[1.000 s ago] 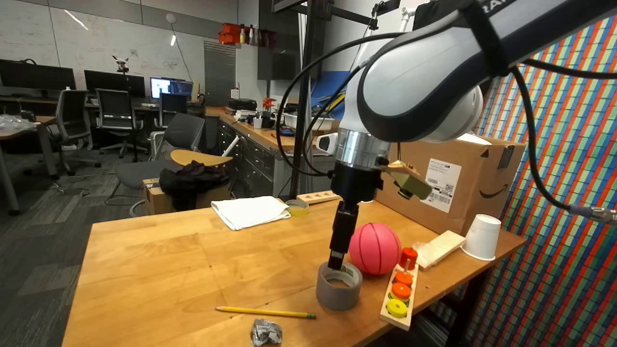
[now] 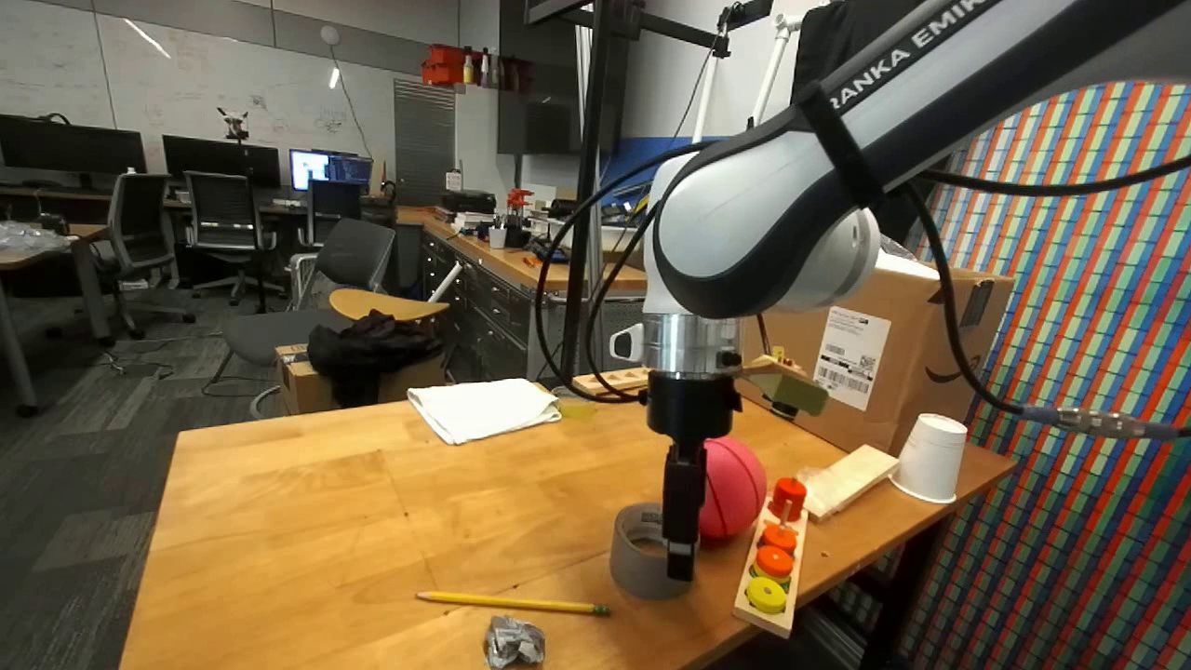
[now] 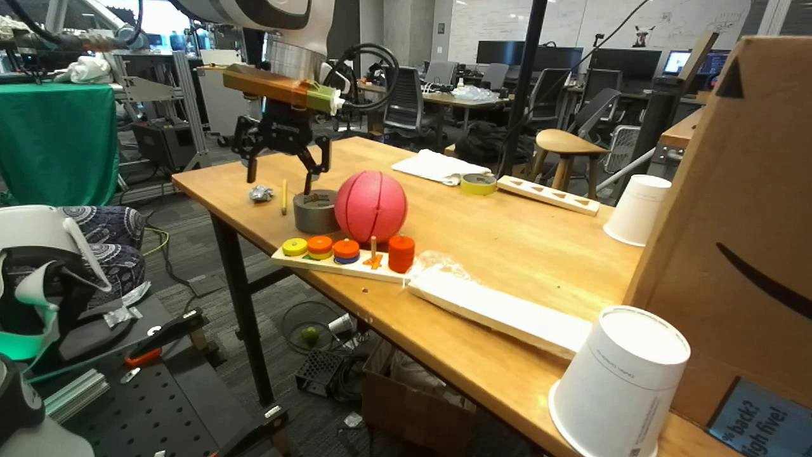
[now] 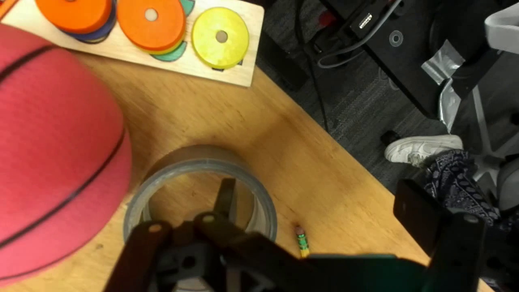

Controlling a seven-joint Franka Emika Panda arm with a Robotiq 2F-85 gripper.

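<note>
My gripper [image 3: 280, 185] stands open above the table, its two fingers wide apart with nothing held between them. One finger [image 4: 226, 197] reaches over the opening of the grey tape roll [image 2: 638, 565]; whether its tip dips inside the ring I cannot tell. The other finger [image 4: 413, 212] hangs out past the roll, on the table-edge side in the wrist view. Lying flat, the tape roll touches or nearly touches the pink ball [image 3: 371, 206]. A yellow pencil [image 2: 508, 603] and a crumpled silver wad [image 2: 515, 642] rest close to the roll.
A wooden peg board with coloured discs [image 3: 340, 261] lies by the ball at the table edge. Beyond it are a pale wooden plank [image 3: 498, 312], white cups [image 3: 620, 384] and a cardboard box [image 2: 882, 346]. A white cloth [image 2: 485, 409] lies far back; the table's left half is mostly clear.
My gripper has come down and shifted slightly right in exterior view 1, and its tilt has straightened to nearly vertical. The tape roll has stayed in place.
</note>
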